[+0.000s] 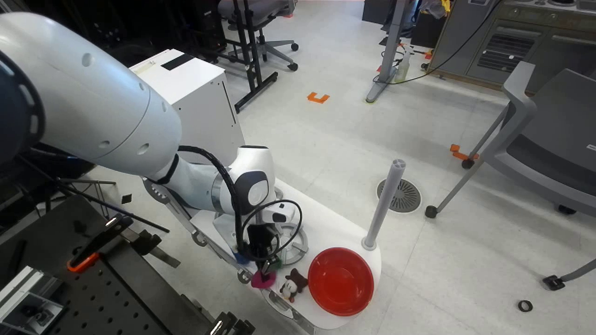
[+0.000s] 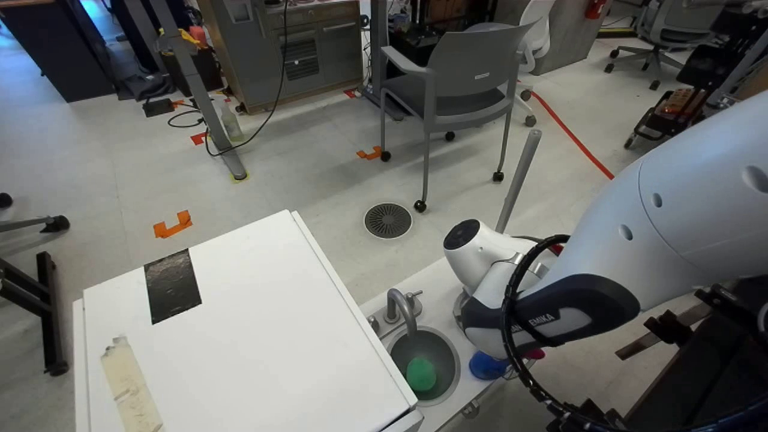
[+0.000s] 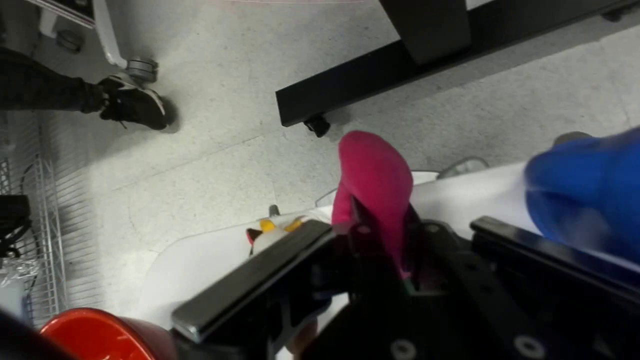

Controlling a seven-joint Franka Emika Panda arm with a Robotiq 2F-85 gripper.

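Note:
A magenta soft toy is pinched between the fingertips of my gripper, its rounded end sticking out beyond them. In exterior view 1 the toy shows below my gripper, near the counter's front edge; a bit of green shows beside it. Whether it touches the counter cannot be told. My hand and cables hide part of the grip. In exterior view 2 the arm covers the gripper.
To the right lie a brown-and-white plush and a red bowl. A blue object lies beside the sink, which holds a green round object. A grey burner ring and an upright post are also on the counter.

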